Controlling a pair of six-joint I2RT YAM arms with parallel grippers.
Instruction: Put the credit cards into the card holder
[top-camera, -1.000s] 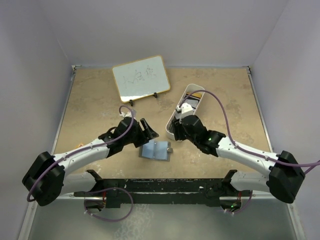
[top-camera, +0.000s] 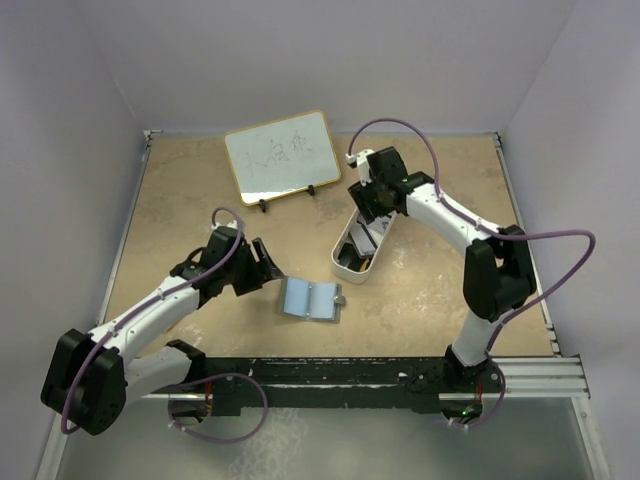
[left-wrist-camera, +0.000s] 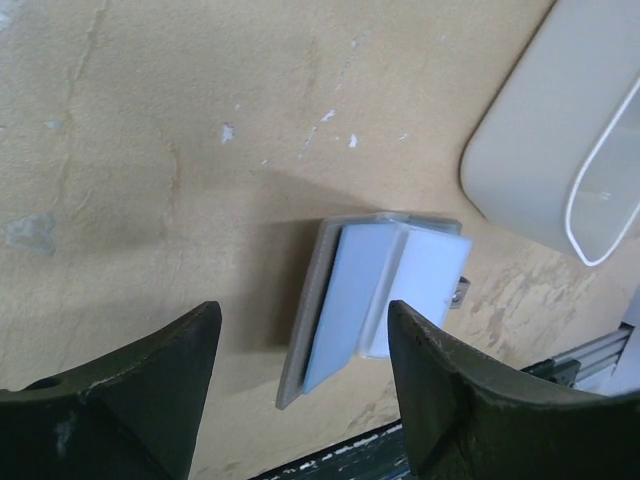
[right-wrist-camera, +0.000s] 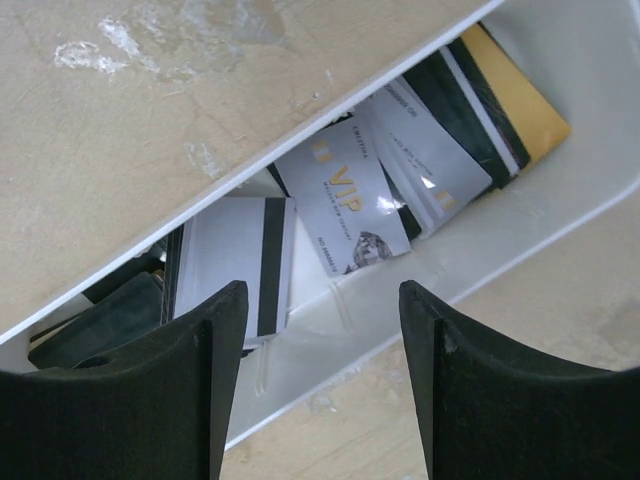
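Note:
The credit cards (right-wrist-camera: 340, 200) lie in a long white bin (top-camera: 341, 262): a white VIP card, a silver card with a black stripe (right-wrist-camera: 230, 262), and several dark and yellow ones. My right gripper (top-camera: 370, 205) hangs over the bin's upper part, fingers apart, nothing between them. The card holder (top-camera: 310, 298), grey with pale blue sleeves (left-wrist-camera: 350, 295), lies open below the bin. My left gripper (top-camera: 262, 262) hovers up and left of the holder, open and empty.
A small whiteboard (top-camera: 280, 155) lies at the back. The table (top-camera: 170, 180) is clear on the left and around the bin's right side.
My right arm has swung up from the bin's front end to over its back part. My left gripper has drawn back a little to the left, away from the holder.

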